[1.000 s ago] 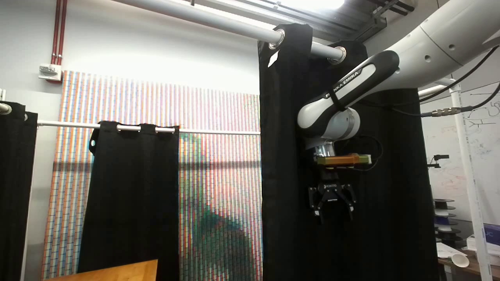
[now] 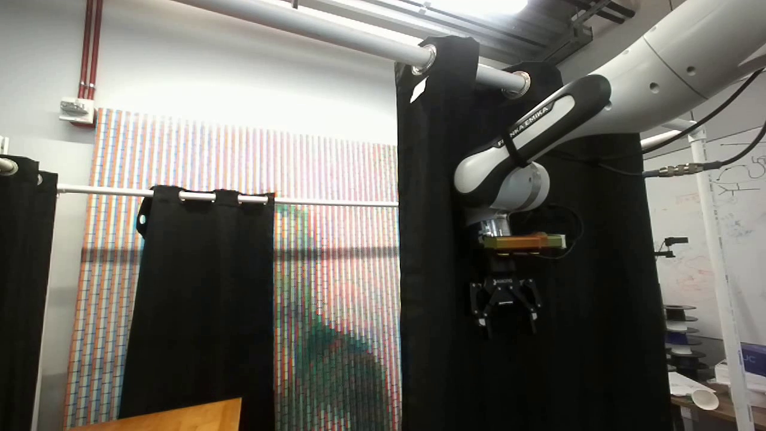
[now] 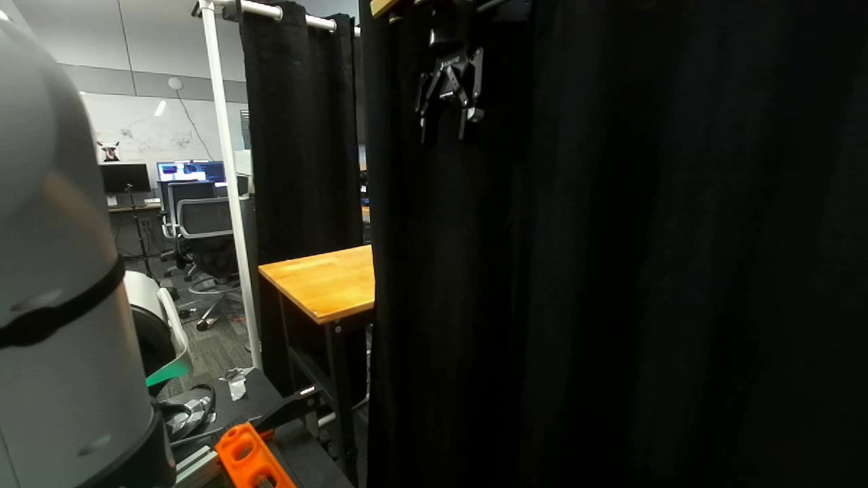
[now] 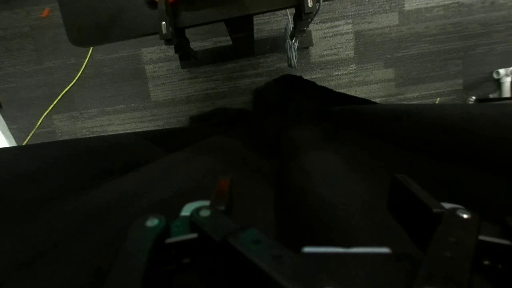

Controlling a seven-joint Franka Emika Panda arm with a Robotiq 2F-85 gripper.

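High in front of a black curtain, my gripper points downward with its fingers spread apart. Nothing shows between them. In exterior view 2 the gripper hangs near the top, against the same kind of dark cloth. From the wrist, a wide gap separates the left finger and the right finger. Dark cloth fills the background behind that gap; whether it touches the fingers I cannot tell.
A wooden table stands partly behind the curtain. An orange part lies near the arm's base. A white pole and a second black curtain bound the area. Carpeted floor shows below.
My gripper has shifted very slightly up and to the left in exterior view 1. Its fingers remain spread, and the curtains and table look the same.
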